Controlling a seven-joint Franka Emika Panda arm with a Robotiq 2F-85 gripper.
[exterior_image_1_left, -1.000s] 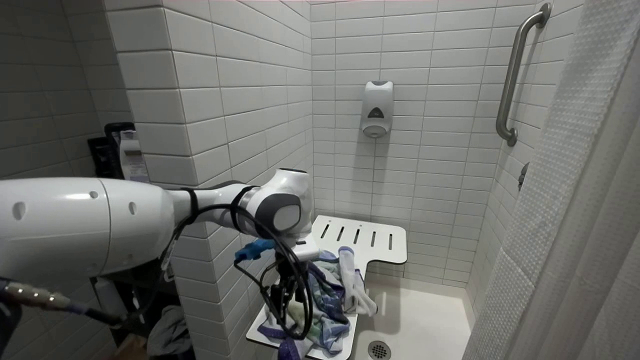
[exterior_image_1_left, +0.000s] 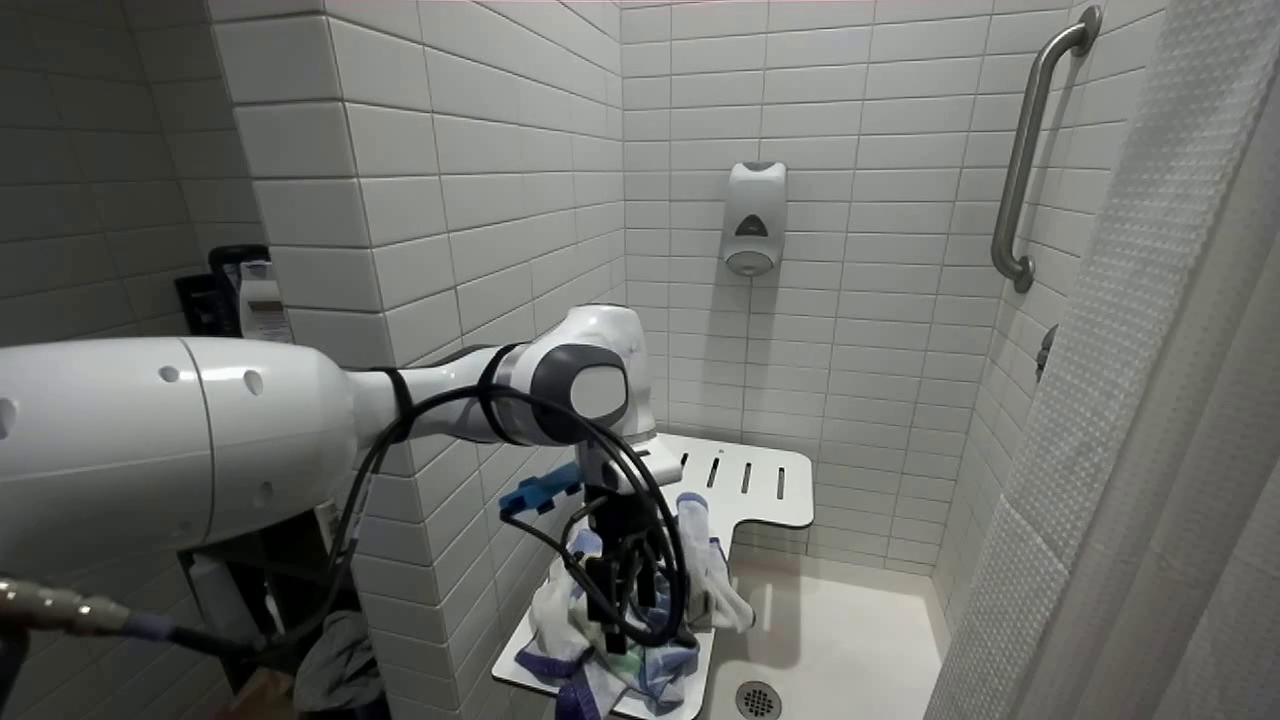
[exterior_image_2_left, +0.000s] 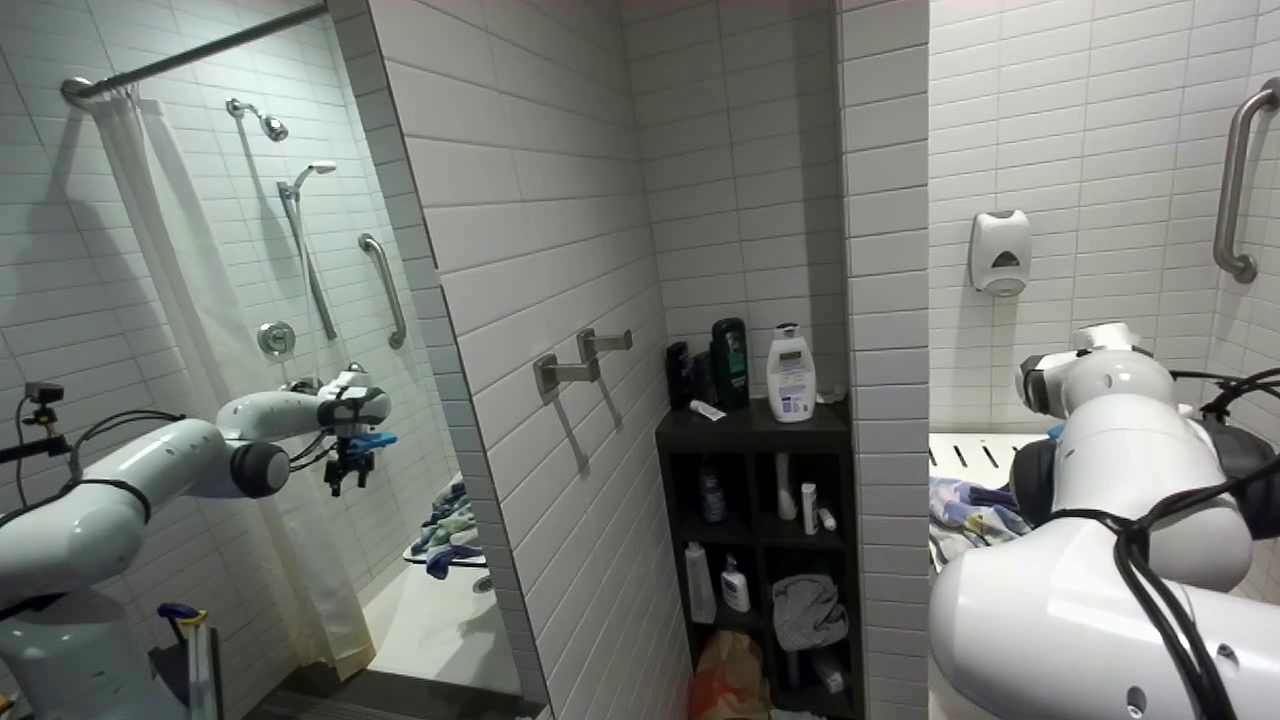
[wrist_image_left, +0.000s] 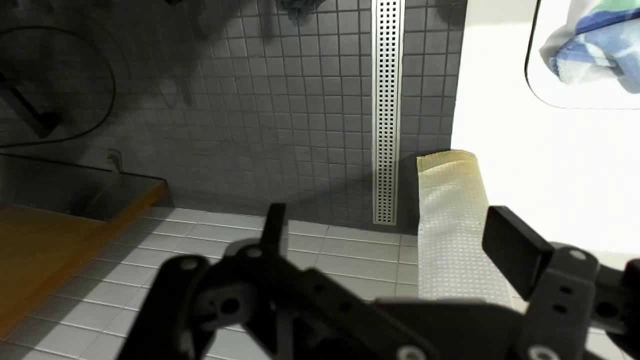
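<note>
My gripper is open in the wrist view, its two dark fingers wide apart with nothing between them. In exterior view 1 the gripper (exterior_image_1_left: 624, 600) hangs in front of crumpled white, blue and purple cloths (exterior_image_1_left: 564, 618) and hides part of them. These cloths lie on a white slotted shower bench (exterior_image_1_left: 792, 480). One corner of the blue and white cloth (wrist_image_left: 600, 54) shows at the top right of the wrist view, well away from the fingers. Exterior view 2 has the arm covering the gripper directly, but a mirror reflects it off to the left of the cloths.
A tiled wall corner (exterior_image_1_left: 360, 240) stands left of the bench. The shower curtain (exterior_image_1_left: 1080, 480) hangs at the right, and the floor by the drain (exterior_image_1_left: 758, 700) is bare. Bottles stand on a dark shelf (exterior_image_2_left: 756, 444). Black cables (exterior_image_1_left: 672, 540) loop around the gripper.
In exterior view 1 the wrist and gripper have moved up and to the right. The cloths look unmoved where they show.
</note>
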